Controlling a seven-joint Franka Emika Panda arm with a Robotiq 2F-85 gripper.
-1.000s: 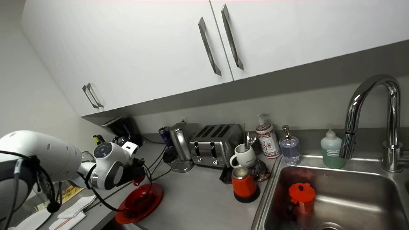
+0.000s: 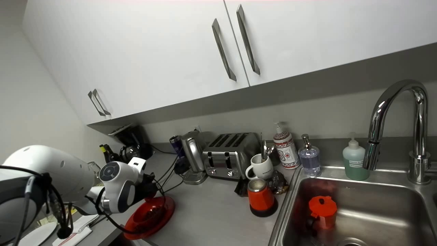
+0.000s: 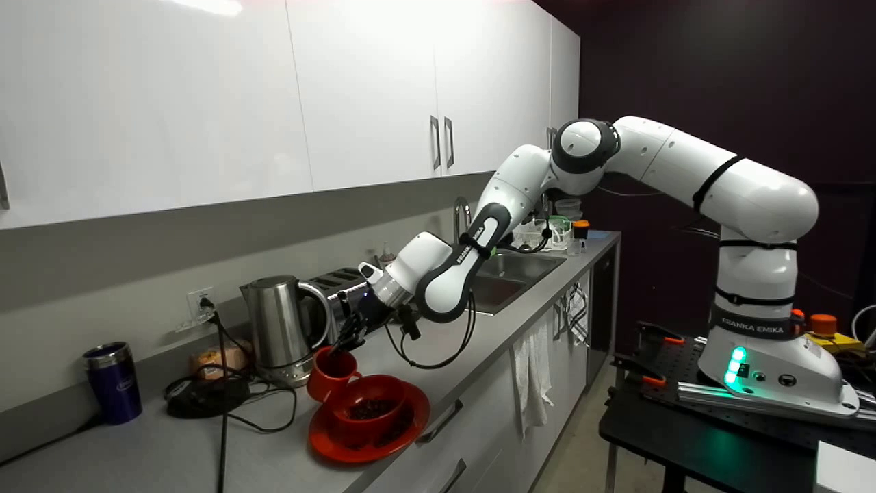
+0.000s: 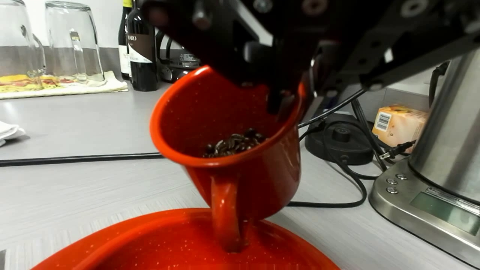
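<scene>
In the wrist view a red mug hangs tilted, with dark beans inside it. My gripper is shut on the mug's rim at the side away from the camera; one black finger shows inside the mug. The mug's handle points toward the camera. Below and in front of it, a red bowl rests on a red plate, and dark beans lie in the bowl. Exterior view 2 shows the mug beside the bowl's far edge; whether they touch I cannot tell.
A steel kettle stands close behind the mug, with loose black cables around its base. A toaster sits farther along the counter. The plate lies near the counter's front edge. Counter with a red canister and a white mug on it stretches between plate and sink.
In exterior view 1 the wrist has come down and slightly to the right, and the arm has shifted with it. The bowl and plate have stayed put.
</scene>
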